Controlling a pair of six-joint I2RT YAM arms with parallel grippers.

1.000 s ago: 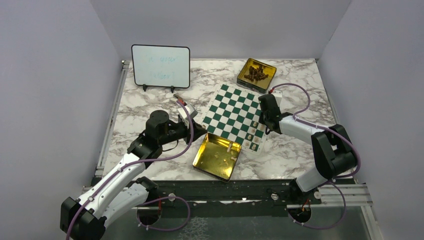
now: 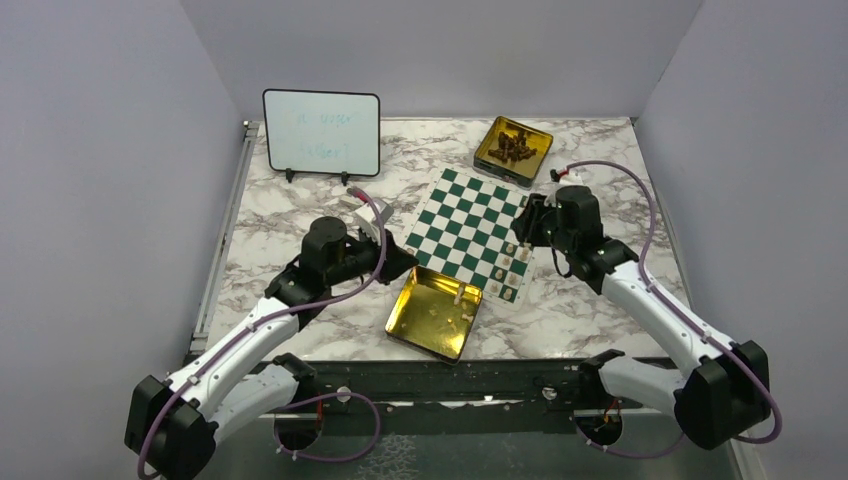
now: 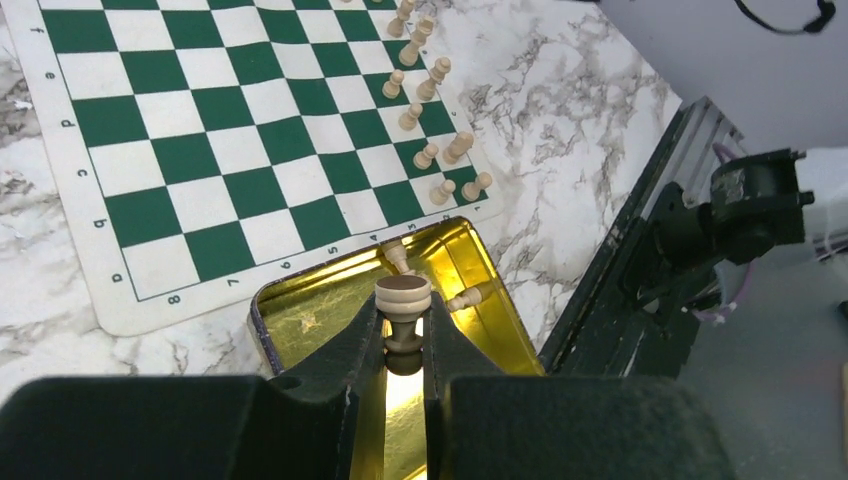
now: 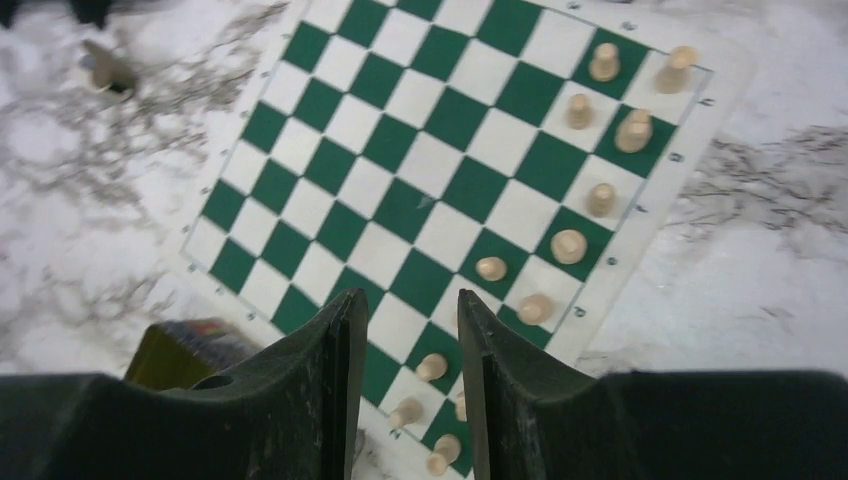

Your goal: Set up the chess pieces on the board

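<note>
My left gripper is shut on a pale wooden chess piece (image 3: 403, 298), held upright between its fingers near the gold tray (image 3: 462, 240). Two more pale pieces show in that tray, one leaning at the rim (image 3: 397, 255) and one lying down (image 3: 466, 298). The green and white board (image 2: 465, 222) lies flat. Pale pieces stand along its right side, such as a piece (image 4: 569, 246) in the right wrist view. Above that side my right gripper is part open, with nothing between its fingers.
A second gold tray (image 2: 489, 166) with several dark pieces stands behind the board. At the back left is a whiteboard (image 2: 323, 132). Bare marble (image 2: 600, 150) lies right of the far tray.
My right arm has drawn back to the right and lifted off the board's right edge. My left gripper has shifted slightly, still by the near tray's corner.
</note>
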